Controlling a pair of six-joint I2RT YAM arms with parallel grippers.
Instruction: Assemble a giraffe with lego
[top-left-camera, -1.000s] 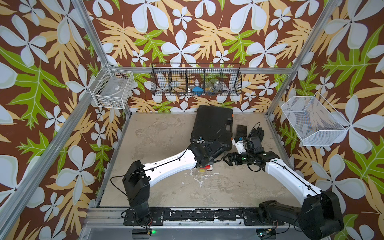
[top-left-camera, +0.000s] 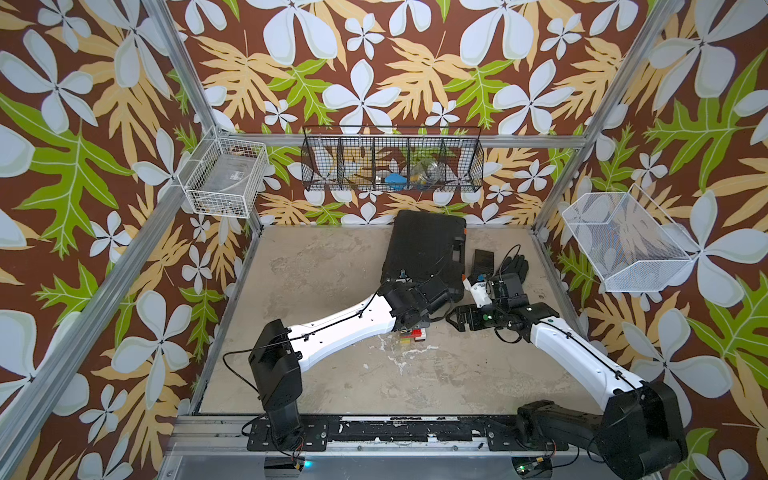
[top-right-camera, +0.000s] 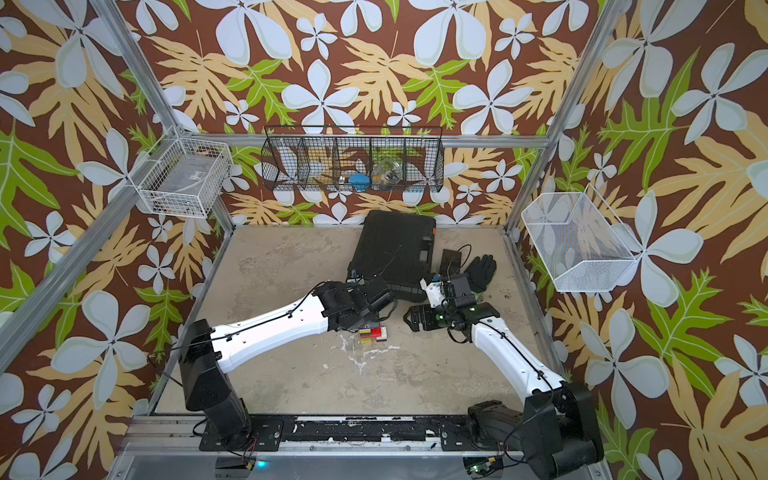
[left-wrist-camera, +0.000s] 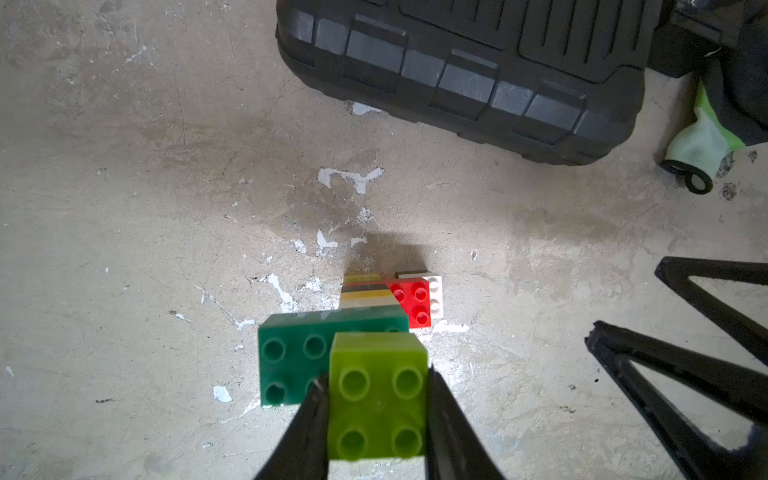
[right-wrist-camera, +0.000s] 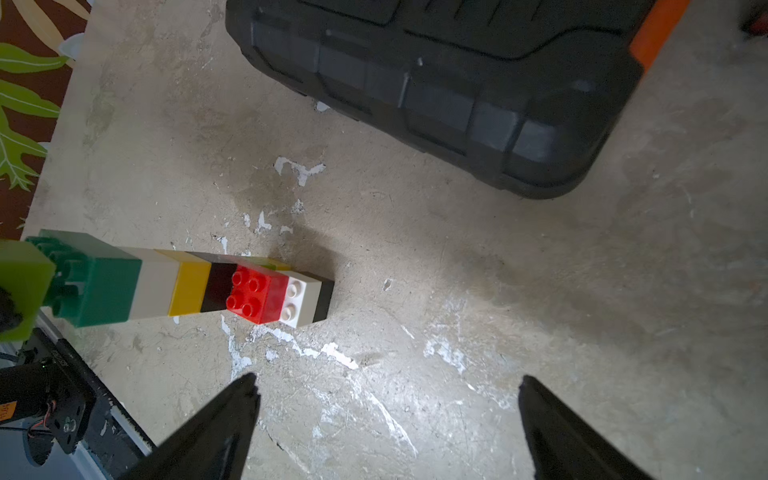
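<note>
A brick stack stands on the table, with a red brick (right-wrist-camera: 256, 292) and white brick (right-wrist-camera: 298, 300) at its foot, and yellow (right-wrist-camera: 188, 284), white and dark green (right-wrist-camera: 104, 284) bricks above. A light green brick (left-wrist-camera: 377, 360) is at the top, between the fingers of my left gripper; whether they grip it is unclear, as is whether it is seated on the dark green one. My right gripper is open and empty, to the right of the stack, its fingers blurred at the bottom of the right wrist view.
A black case (top-left-camera: 424, 244) lies behind the stack, with dark gloves (top-right-camera: 481, 272) and a small dark object to its right. Wire baskets (top-right-camera: 352, 160) hang on the frame above. The table's left side and front are clear.
The left arm has shifted very slightly near the stack. The right arm looks unchanged.
</note>
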